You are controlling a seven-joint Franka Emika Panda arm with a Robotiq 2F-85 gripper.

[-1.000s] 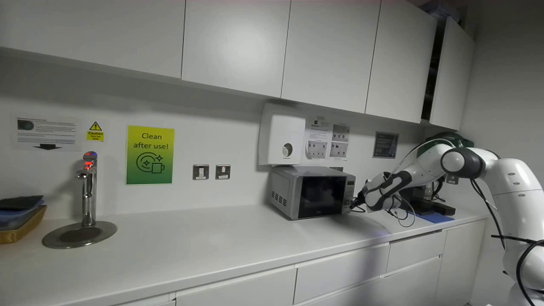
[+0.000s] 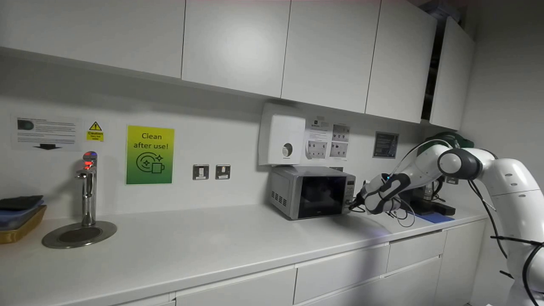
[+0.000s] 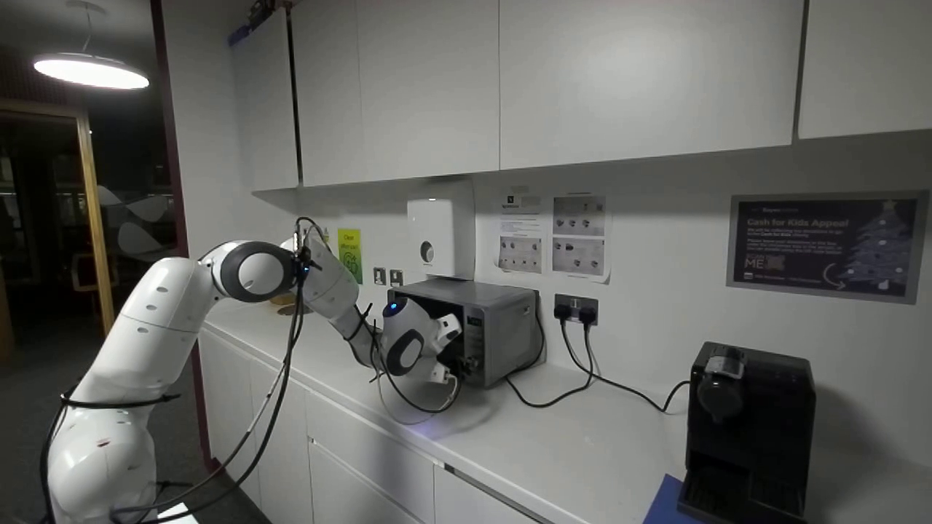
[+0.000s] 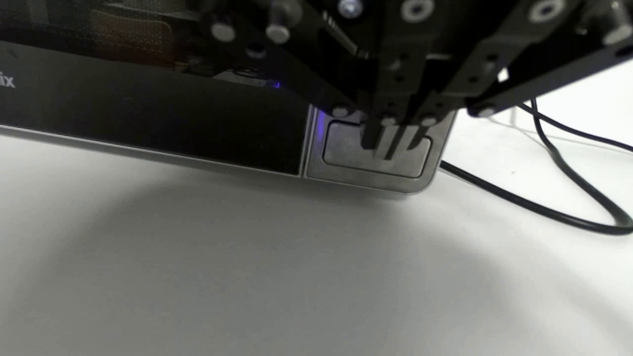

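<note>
On the counter stands a silver microwave [image 2: 288, 191] with its dark door closed. Its control panel [image 3: 474, 332] is on the right side, and a wide rectangular button [image 4: 350, 161] sits at the bottom of that panel. My gripper is shut, its fingertips lying over the button in the wrist view, with nothing seen between them. Whether they touch the button or hover just in front of it cannot be told. From the side, the wrist partly hides the microwave's front.
Black cables [image 3: 559, 402] run over the counter to the microwave's right. Further right is a black coffee machine [image 3: 751, 437] by a blue mat [image 3: 668, 502]. Open counter [image 2: 204, 250] lies in front and to the left, with a tap [image 2: 89, 196] at the far left.
The arm has shifted slightly, its elbow a little to the left in exterior view 1 and the wrist a touch lower. The microwave stands as before, door closed.
</note>
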